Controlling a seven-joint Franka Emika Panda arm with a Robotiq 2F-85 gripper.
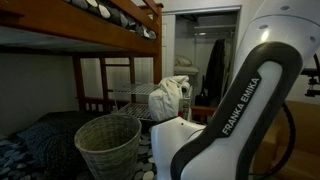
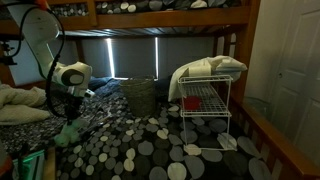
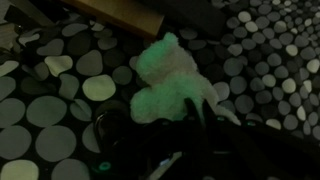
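A pale plush toy, lit greenish, reaches up from between the dark fingers of my gripper in the wrist view. The fingers look closed on its lower part, though the exact contact is dark and partly hidden. Exterior view 2 shows the same plush toy at the far left, just under my gripper, close to the edge of the dotted bedding. From exterior view 1 the gripper and toy are out of sight behind or below the white arm.
A woven basket stands on the bedding, left of the arm. Behind it, a wire rack carries a white cloth on top and a red item lower down. The bunk's wooden frame hangs overhead. Open dotted bedding lies mid-view.
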